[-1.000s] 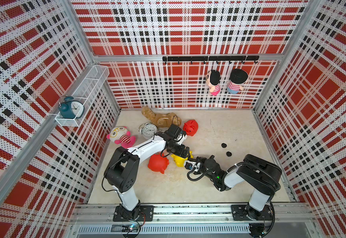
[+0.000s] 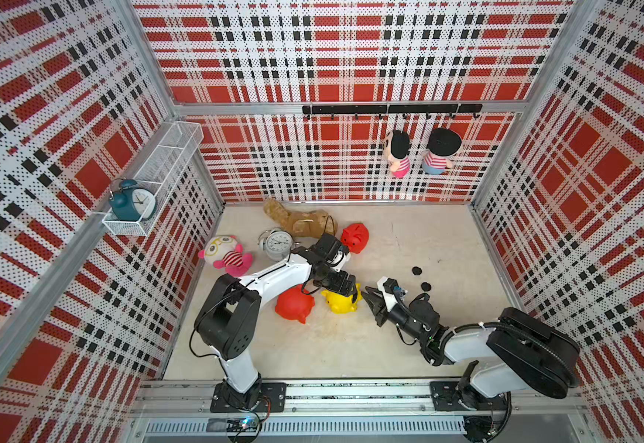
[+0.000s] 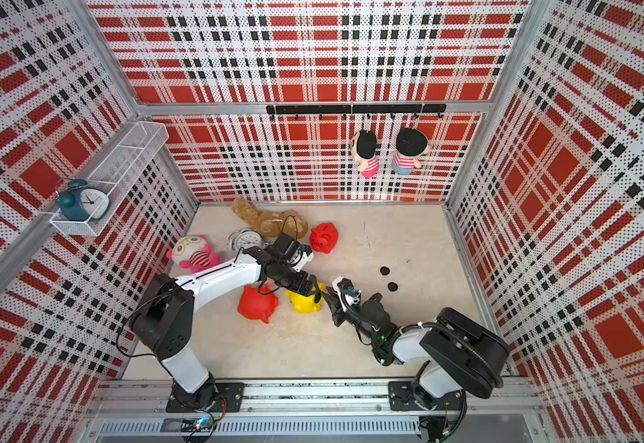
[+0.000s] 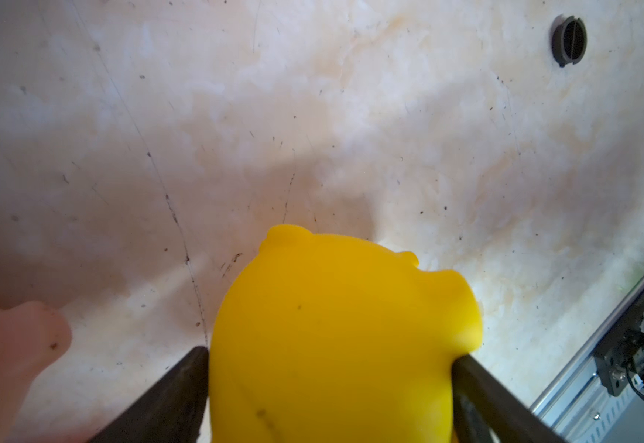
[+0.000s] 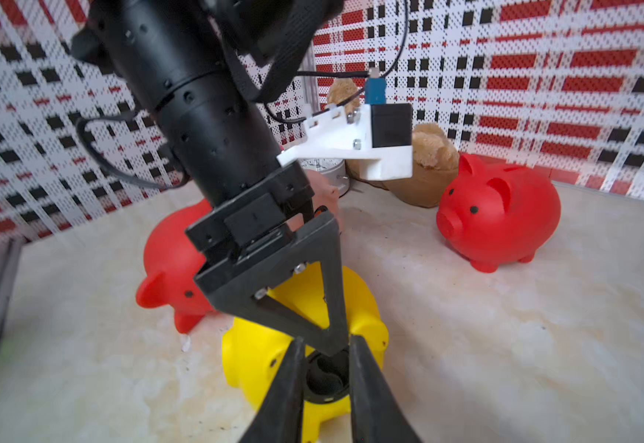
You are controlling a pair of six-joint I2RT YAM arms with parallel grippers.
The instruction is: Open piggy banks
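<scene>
A yellow piggy bank (image 2: pixel 340 302) sits at the table's centre. My left gripper stands open around it from above, the pig between its fingers. In the right wrist view the pig's dark round plug (image 5: pixel 326 382) faces my right gripper, whose fingertips are just in front of it, part open. A red piggy bank (image 2: pixel 294 304) lies left of the yellow one; another red pig (image 5: pixel 497 215) stands behind. Two loose black discs (image 2: pixel 425 286) lie on the right of the table.
A plush toy (image 2: pixel 226 254), silver clock (image 2: pixel 277 243) and brown bear (image 2: pixel 303 221) crowd the back left. Two dolls (image 2: pixel 440 151) hang on the back wall. The right back of the table (image 2: pixel 447 236) is mostly clear.
My right arm has moved back to the right and turned, its gripper's orientation changed and now a little apart from the pig. The left arm is almost still.
</scene>
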